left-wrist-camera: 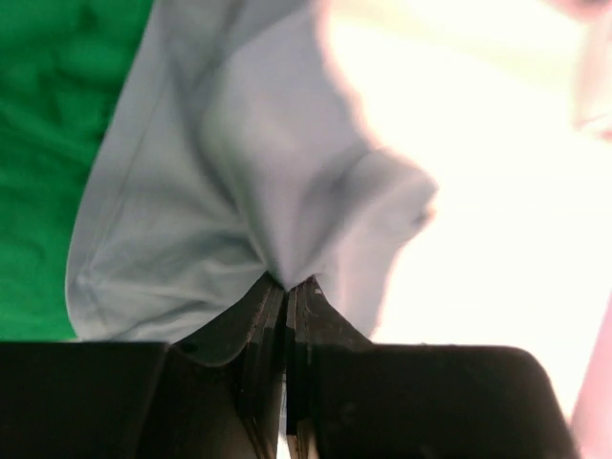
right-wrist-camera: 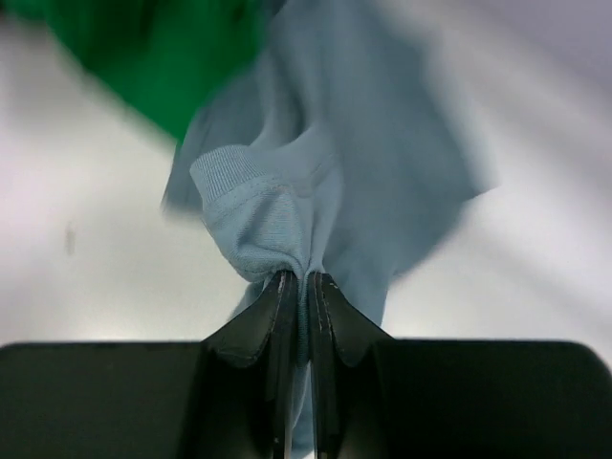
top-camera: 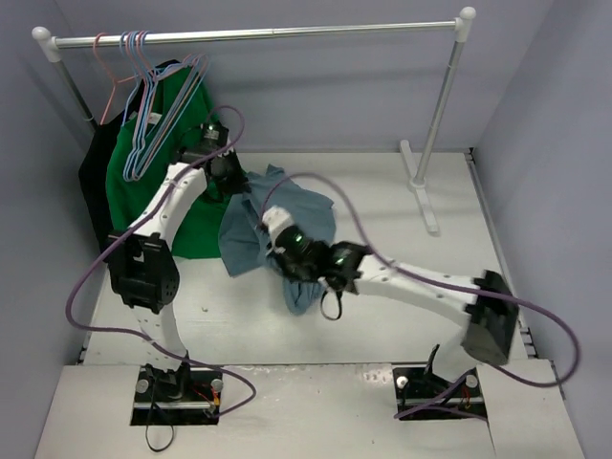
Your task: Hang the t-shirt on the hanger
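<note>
The grey-blue t shirt (top-camera: pixel 306 210) is held crumpled between my two grippers beside the green garment hung at the left. My left gripper (top-camera: pixel 229 177) is shut on the shirt's upper part; in the left wrist view a fold of grey cloth (left-wrist-camera: pixel 239 163) runs into its fingertips. My right gripper (top-camera: pixel 287 253), blurred in the top view, is shut on a bunched ribbed edge of the shirt (right-wrist-camera: pixel 249 210), seen in the right wrist view. Several hangers (top-camera: pixel 153 124) hang at the rail's left end.
A rail (top-camera: pixel 277 31) crosses the back, with green (top-camera: pixel 129 210) and black garments at the left. A white stand foot (top-camera: pixel 421 201) rests at the right. The table right of the shirt is bare.
</note>
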